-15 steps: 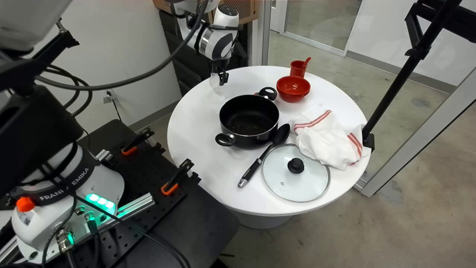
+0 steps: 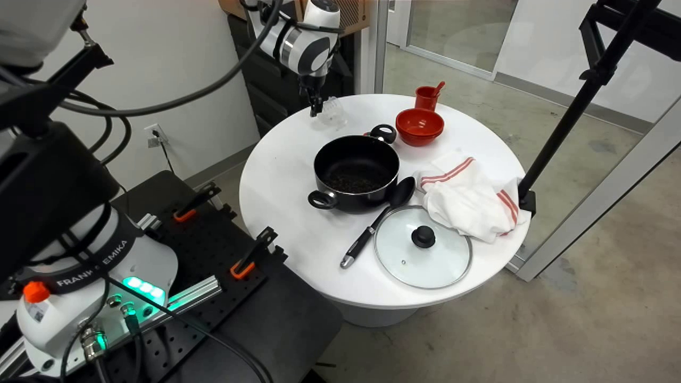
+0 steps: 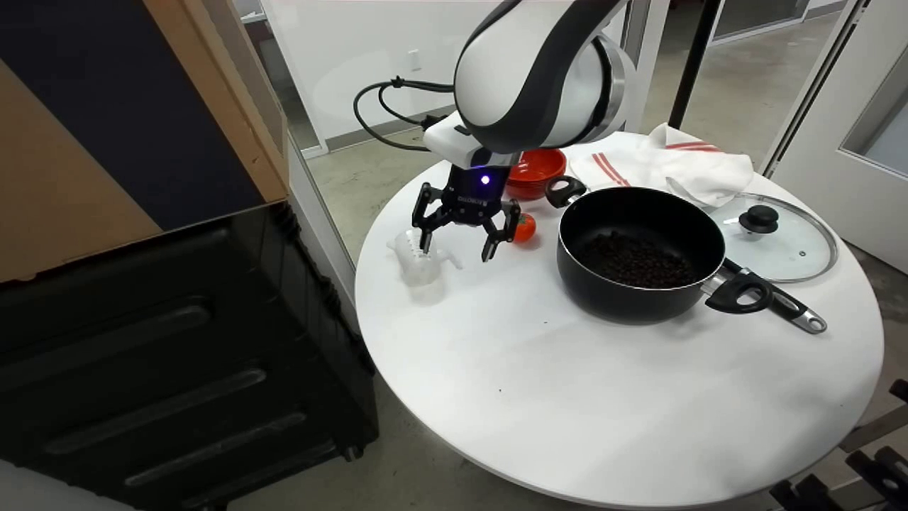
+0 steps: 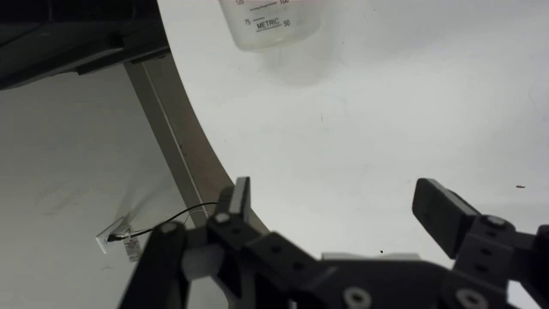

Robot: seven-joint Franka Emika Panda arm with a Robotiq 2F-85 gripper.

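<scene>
A clear measuring cup (image 3: 418, 265) with printed markings stands near the table's edge, its lower part showing at the top of the wrist view (image 4: 272, 31). My gripper (image 3: 456, 251) is open close by, its fingers spread and nothing between them. In the wrist view only bare table and the table's edge lie between the fingertips, with the cup beyond them. From exterior view 1 the cup (image 2: 333, 114) appears just right of the gripper, apart from the fingers as far as I can tell.
A black pot (image 3: 613, 298) with dark beans inside sits mid-table, a tomato (image 3: 524, 227) beside it. Red bowls (image 2: 418, 126), a red cup (image 2: 426, 98), a towel (image 2: 469, 204), a black spoon (image 2: 364, 246) and a glass lid (image 2: 408, 261) occupy the other side. The table's near left is clear.
In exterior view 1 my gripper has shifted slightly left and up. The clear cup, earlier partly hidden at the gripper's left, now shows to its right.
</scene>
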